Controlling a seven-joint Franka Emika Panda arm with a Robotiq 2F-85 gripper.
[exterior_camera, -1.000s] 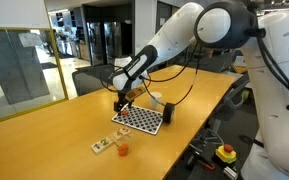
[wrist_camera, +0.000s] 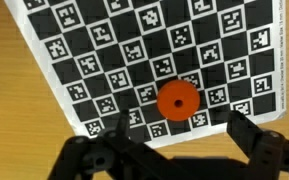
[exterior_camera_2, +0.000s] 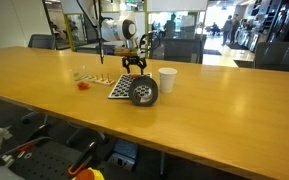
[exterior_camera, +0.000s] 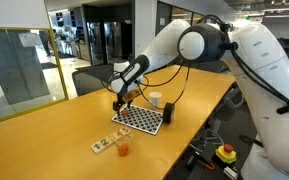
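Observation:
An orange disc (wrist_camera: 178,100) with a small central hole lies on a black-and-white patterned board (wrist_camera: 79,68) in the wrist view. My gripper is open, its two dark fingers apart on either side of the disc's near edge, and nothing is between them. In exterior view 1 the gripper (exterior_camera: 123,103) hangs just above the far-left part of the board (exterior_camera: 149,123), with the orange disc (exterior_camera: 124,113) below it. The exact height left between fingertips and disc cannot be told.
A second orange-red piece (exterior_camera: 123,149) and a wooden strip with pegs (exterior_camera: 102,146) lie beside the board. A white cup (exterior_camera_2: 167,77) and a black wheel-like object (exterior_camera_2: 144,91) stand close by. Much of the table (exterior_camera: 34,135) is bare.
The arm has come down and stretched farther out over the board, bringing the gripper slightly lower above the disc. The disc, board and other objects have stayed where they were.

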